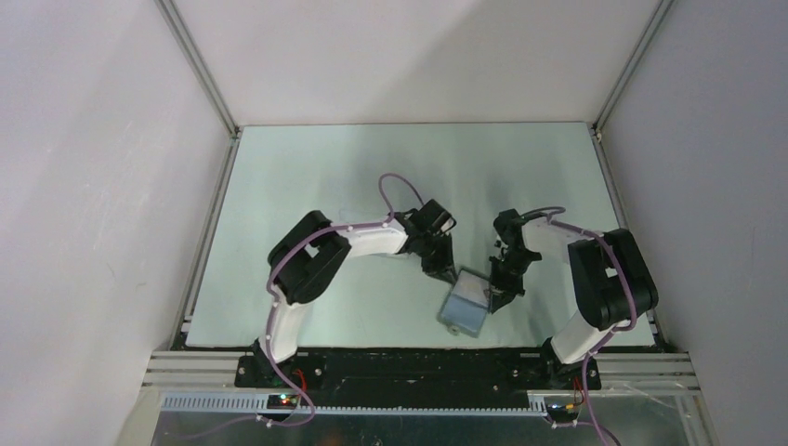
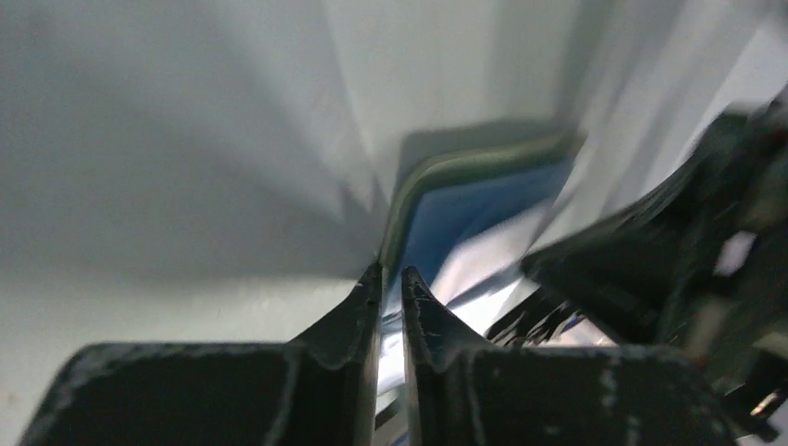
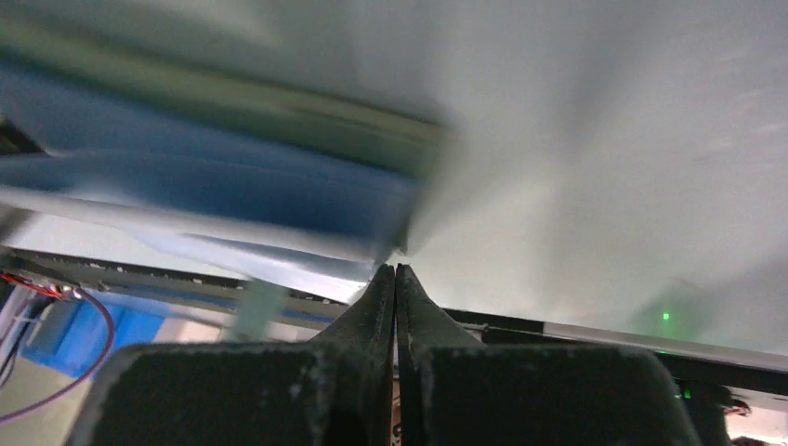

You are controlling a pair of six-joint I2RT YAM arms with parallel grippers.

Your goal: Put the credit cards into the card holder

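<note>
The card holder [image 1: 467, 313], with a grey-green rim, a blue part and a paler panel, lies tilted near the table's front edge. My left gripper [image 1: 454, 277] is at its upper left corner. In the left wrist view the left fingertips [image 2: 373, 279] stand slightly apart, with the holder's rim [image 2: 398, 223] running down to them; whether they grip it is unclear. My right gripper [image 1: 492, 308] is at the holder's right edge. In the right wrist view its fingertips [image 3: 383, 283] meet, with nothing seen between them, just below the blurred holder [image 3: 307, 190]. I cannot make out separate credit cards.
A clear, hard-to-see container [image 1: 349, 215] lies beneath the left forearm. The back of the table [image 1: 446, 153] is bare, and so is its front left. The two grippers stand close together, with the holder between them.
</note>
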